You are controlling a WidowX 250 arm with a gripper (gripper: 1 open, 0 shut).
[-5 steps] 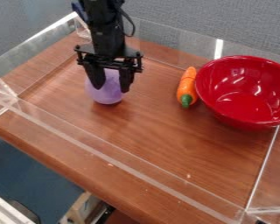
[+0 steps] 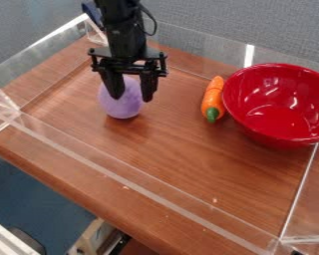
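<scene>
A black gripper (image 2: 128, 82) hangs over a purple egg-shaped object (image 2: 120, 105), its fingers reaching down around the upper part of it; the fingers hide part of the object, and whether they grip it is unclear. An orange carrot (image 2: 213, 98) with a green top lies to the right on the wooden surface. Beside the carrot, at the right, is a large red bowl (image 2: 275, 105), which looks empty.
The wooden tabletop (image 2: 162, 179) is bordered by a low clear wall (image 2: 189, 47). The front and middle of the surface are free.
The gripper and arm have shifted slightly to the right and up. The purple object, carrot and bowl look essentially unchanged.
</scene>
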